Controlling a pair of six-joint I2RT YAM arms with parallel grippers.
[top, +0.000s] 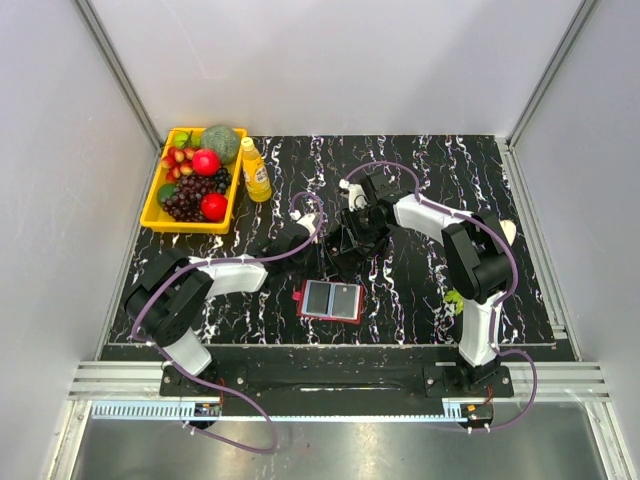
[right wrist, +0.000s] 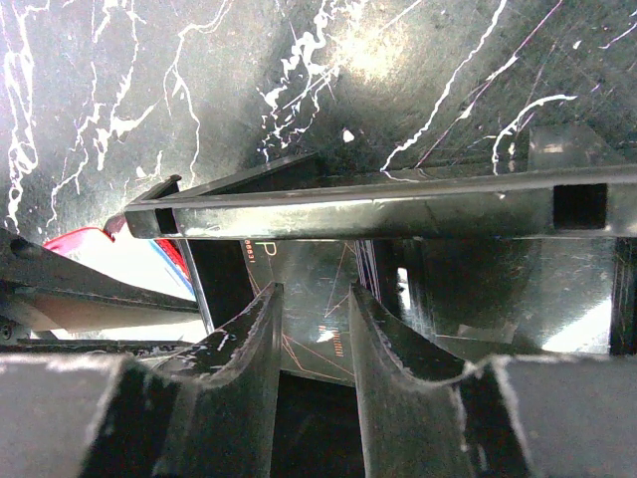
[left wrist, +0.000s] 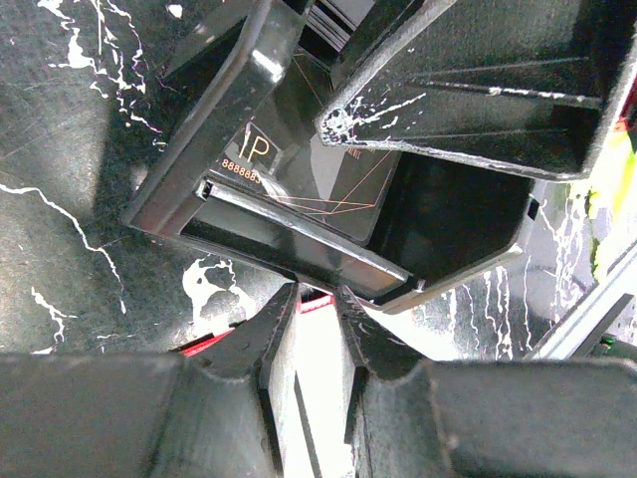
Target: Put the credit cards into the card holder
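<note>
The black card holder (top: 340, 256) stands between the two arms; black cards with printed lines sit inside it, also seen as a card (right wrist: 309, 309) in the right wrist view. My left gripper is at the holder's lower outer edge, its fingertips close together; whether anything is between them is unclear. My right gripper is over the card inside the holder, fingertips somewhat apart with no clear object between them.
A red-edged open case (top: 331, 300) lies just in front of the holder. A yellow fruit basket (top: 158, 210) and a bottle (top: 255, 175) stand back left. The back centre is clear.
</note>
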